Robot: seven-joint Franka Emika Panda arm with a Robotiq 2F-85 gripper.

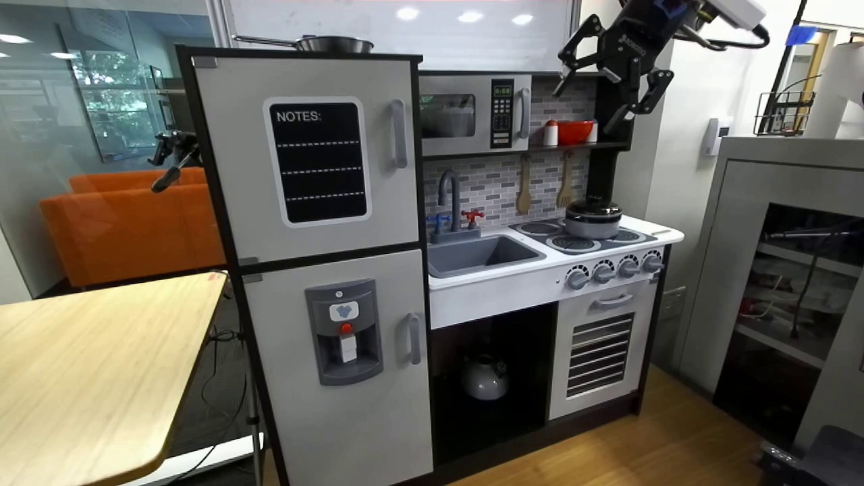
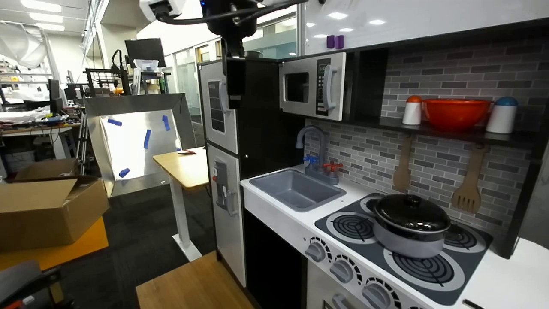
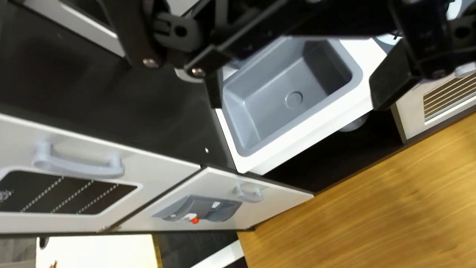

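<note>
High in front of the toy kitchen, my gripper (image 1: 589,104) stands open with nothing between its fingers. From the wrist, its spread fingertips (image 3: 387,85) frame the grey sink (image 3: 285,96), which is empty and lies some way beyond them. A dark pot with a black lid (image 2: 411,221) sits on the stove (image 2: 355,226). The microwave (image 1: 466,115) has its door shut, and so does the white fridge (image 1: 340,324). Inside the open black cubby stands a pale kettle (image 1: 485,377).
On the upper shelf are a red bowl (image 2: 455,112) and two shakers, one being the orange-topped shaker (image 2: 412,110). Wooden utensils hang below. A metal pan (image 1: 333,44) lies on top of the fridge. A wooden table (image 1: 97,356) stands at the left.
</note>
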